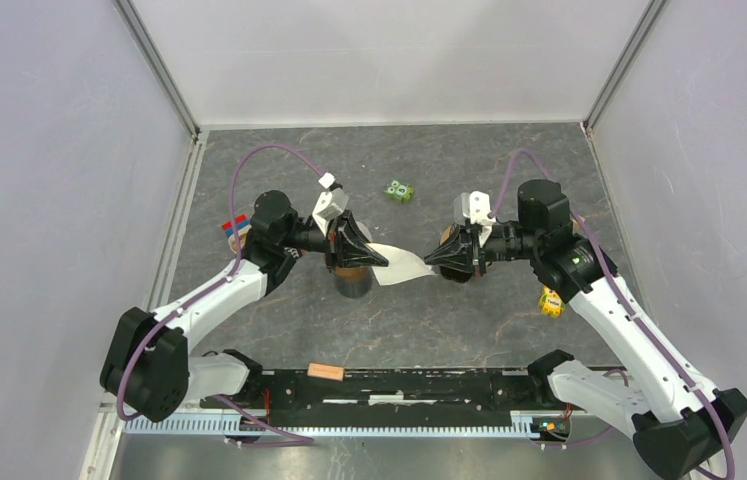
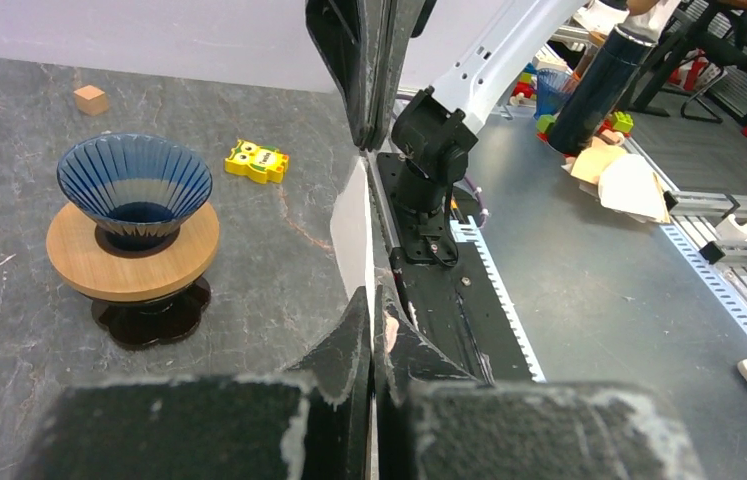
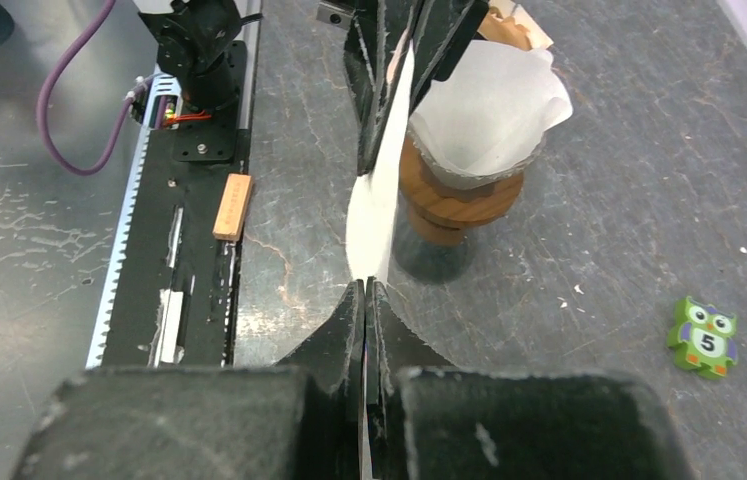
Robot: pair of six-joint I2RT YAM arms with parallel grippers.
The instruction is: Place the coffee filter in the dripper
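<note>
One white paper filter (image 1: 401,263) stretches between both grippers in the top view, seen nearly edge-on in both wrist views. My left gripper (image 1: 381,262) is shut on its left part. My right gripper (image 1: 431,265) is shut at its right edge; the paper runs to its fingertips in the right wrist view. The blue ribbed dripper (image 2: 134,180) sits on a wooden ring (image 2: 84,260) over a dark base, mostly hidden under the right arm in the top view. Behind the left gripper, more white filters (image 3: 479,105) stand in a holder on a wooden stand (image 3: 454,205).
A green owl block (image 1: 399,191) lies at the middle back, a yellow one (image 1: 551,303) at the right. A small wooden cube (image 2: 91,99) is near the wall. An orange block (image 1: 326,371) lies on the front rail. The floor between the dripper and the holder is clear.
</note>
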